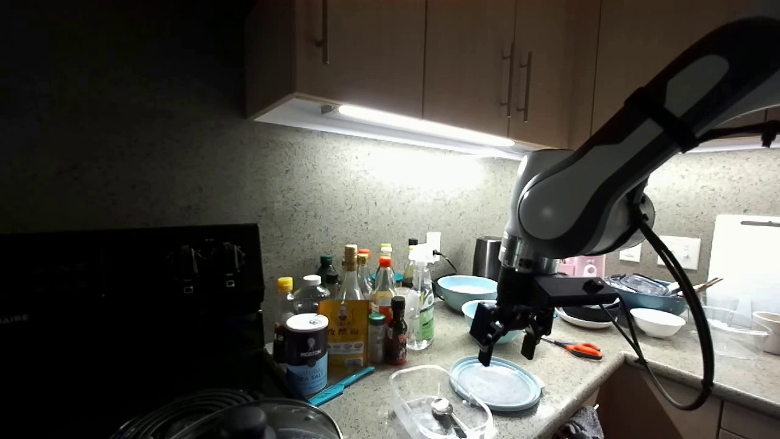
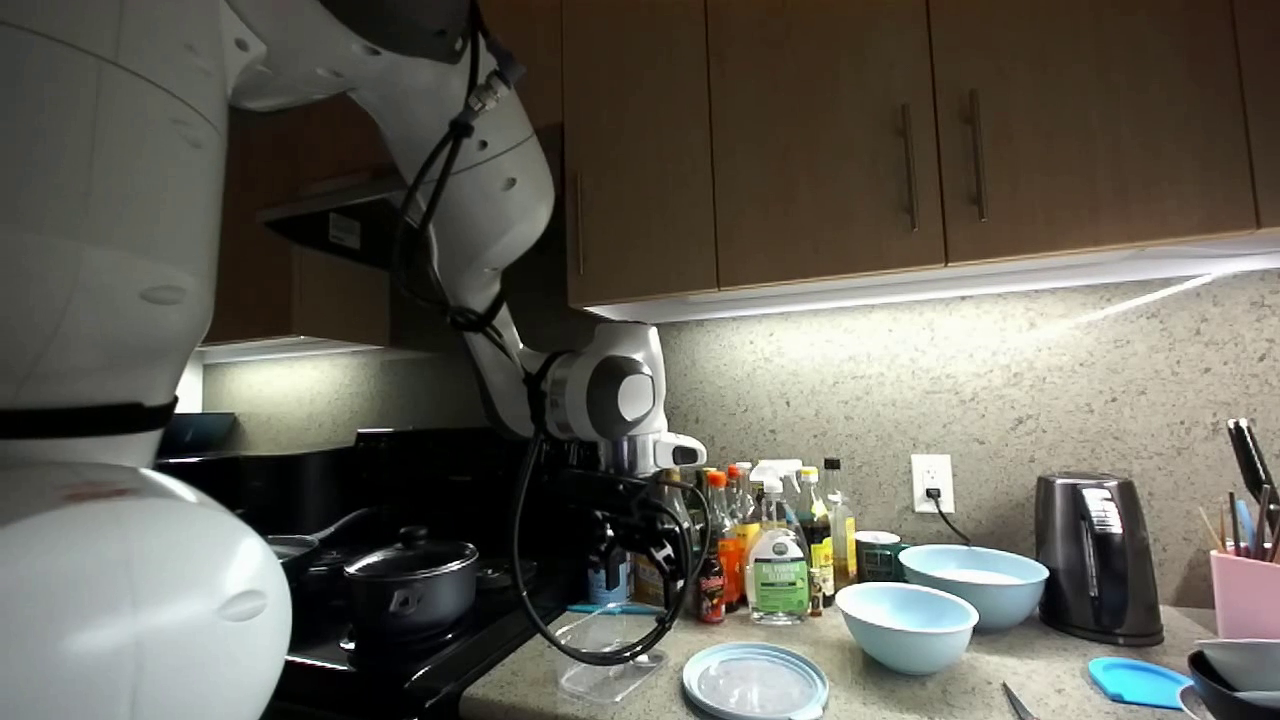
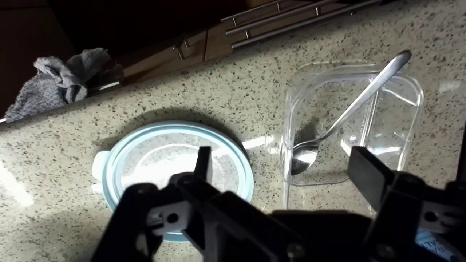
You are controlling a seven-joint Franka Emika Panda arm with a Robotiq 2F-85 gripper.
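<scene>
My gripper is open, its two fingers wide apart with nothing between them. In the first exterior view the gripper point(image 1: 506, 357) hangs above the round blue-rimmed lid point(image 1: 497, 383), clear of it. A clear plastic container point(image 1: 400, 401) stands beside that lid. A metal spoon point(image 3: 356, 102) leans in the container, its bowl low in one corner and its handle over the rim. From the wrist, the left finger overlaps the lid point(image 3: 177, 126) and the right one overlaps the container point(image 3: 420, 100). Cables partly cover the gripper in the second exterior view.
Bottles and a salt canister point(image 1: 306, 358) crowd the counter by the stove. Blue bowls point(image 2: 908, 626), a kettle point(image 2: 1098, 558) and orange-handled scissors point(image 1: 582, 350) lie farther along. A pot point(image 2: 411, 588) sits on the stove. A grey towel point(image 3: 65, 78) hangs at the counter's edge.
</scene>
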